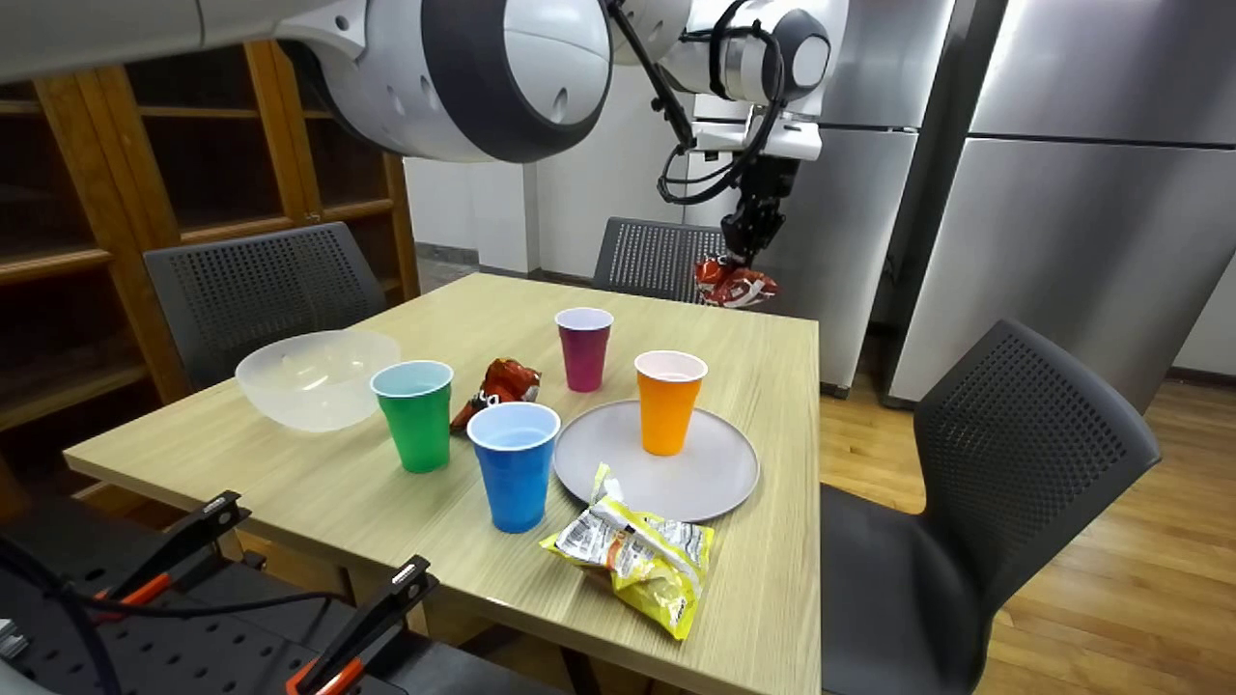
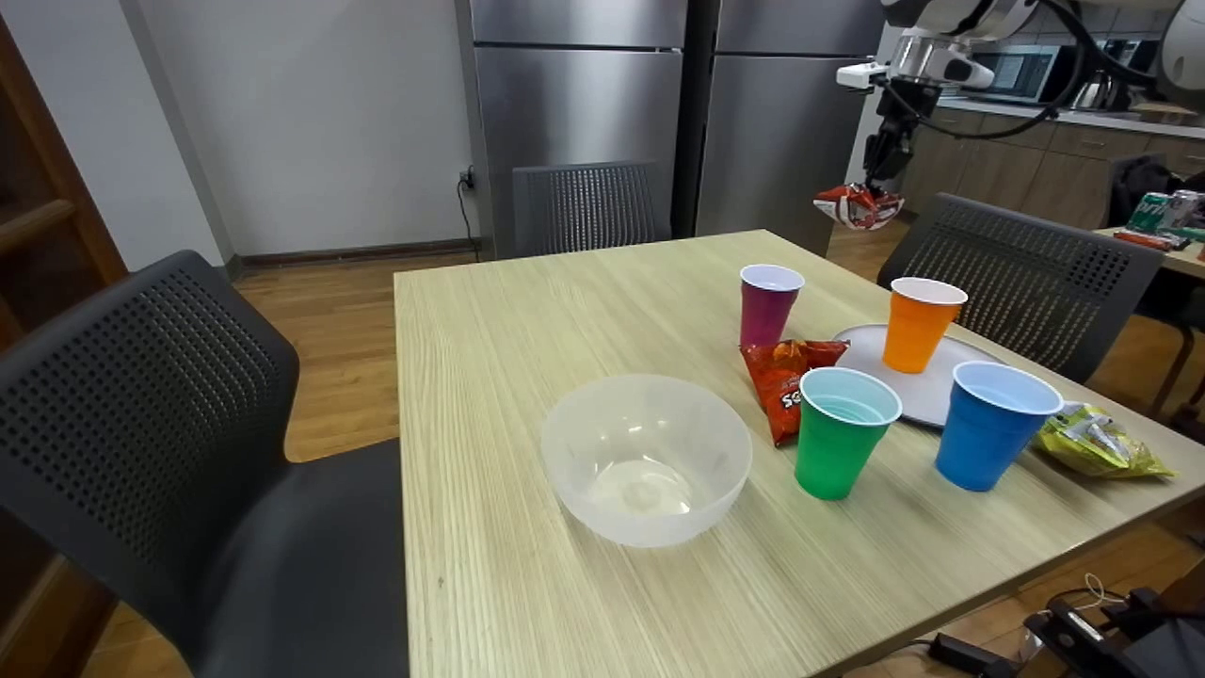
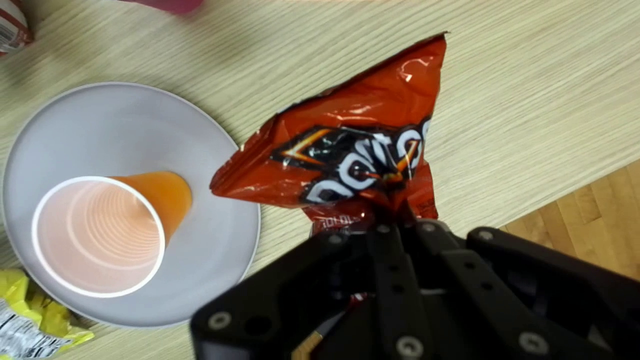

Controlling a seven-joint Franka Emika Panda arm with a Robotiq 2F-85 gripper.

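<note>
A red Doritos bag point(image 3: 360, 150) hangs in the air above the table, with my gripper shut on it. In exterior view 1 this bag point(image 1: 735, 283) shows near the table's far right corner, clear of the surface. A second red bag point(image 2: 787, 379) lies on the table beside the green cup point(image 2: 838, 441) and purple cup point(image 2: 768, 311). An orange cup point(image 1: 669, 405) stands upright on the grey plate point(image 1: 718, 469). The blue cup point(image 1: 513, 469) is upright in front of the plate. A yellow bag point(image 1: 649, 556) rests at the table's near right.
An empty frosted bowl point(image 2: 646, 458) sits on the table, left of the green cup. Dark chairs point(image 1: 985, 486) surround the table point(image 2: 486, 373). The table's far half is mostly bare.
</note>
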